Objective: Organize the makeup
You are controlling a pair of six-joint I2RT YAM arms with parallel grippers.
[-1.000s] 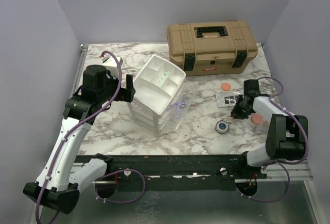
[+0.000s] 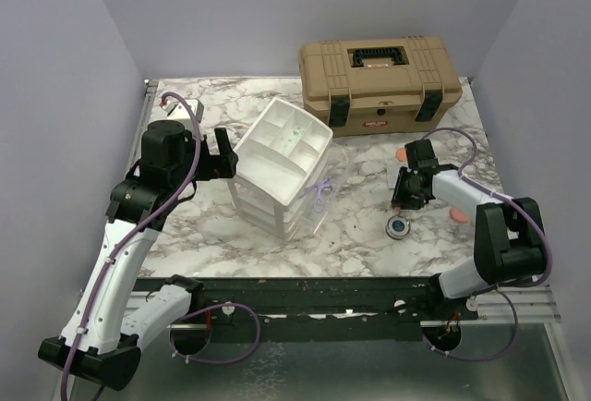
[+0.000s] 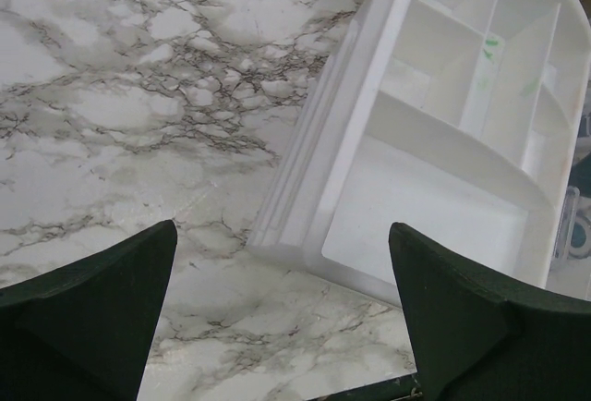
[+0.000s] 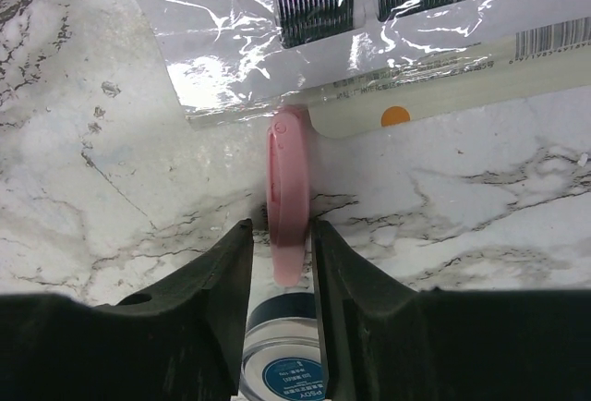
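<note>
A white drawer organizer [image 2: 277, 151] stands mid-table, compartments on top, a clear drawer out at its right holding purple scissors [image 2: 316, 188]. Left of it my left gripper [image 2: 222, 153] is open and empty; its fingers frame the organizer [image 3: 355, 179] in the left wrist view. My right gripper is low over a small pink item [image 4: 288, 175], fingertips close around it, part open; whether they grip it is unclear. Just beside it lie a round silver jar [image 2: 397, 228] with a blue label and a clear packet [image 4: 222, 50] of black pieces.
A tan toolbox [image 2: 379, 96] fills the back right. Pink round items [image 2: 459, 215] lie at the right side. The table has free room at front centre and at the left.
My right gripper has moved left with the pink item. My left gripper has shifted slightly left.
</note>
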